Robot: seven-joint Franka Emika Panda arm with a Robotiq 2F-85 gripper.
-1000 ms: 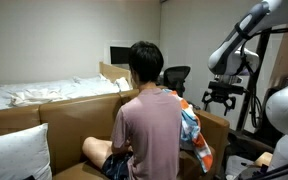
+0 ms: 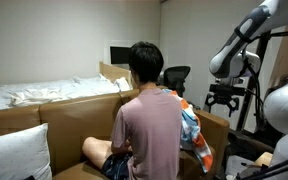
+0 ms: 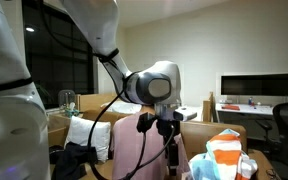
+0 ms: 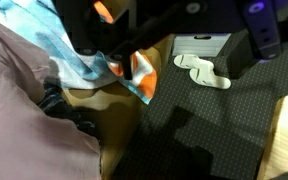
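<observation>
My gripper (image 2: pixel 222 105) hangs in the air at the right, beyond the sofa's end, pointing down. In the wrist view its dark fingers (image 4: pixel 125 62) stand wide apart with nothing between them; the gripper is open. A towel (image 4: pixel 82 50) striped in white, light blue and orange lies to the left of the fingers, apart from them as far as shows. In exterior view 1 this towel (image 2: pixel 191 128) drapes over the sofa's right end, partly behind a seated person (image 2: pixel 152 125) in a pink shirt.
The person sits close to the towel, and their shirt (image 4: pixel 24 115) fills the wrist view's left side. Pale slippers (image 4: pixel 202 70) lie on the dark floor (image 4: pixel 189 135). A white pillow (image 2: pixel 17 153) rests on the brown sofa (image 2: pixel 69 128). An office chair (image 2: pixel 175 77) stands behind.
My gripper is slightly lower than a second ago, with its fingers still spread. The person and towel look unmoved.
</observation>
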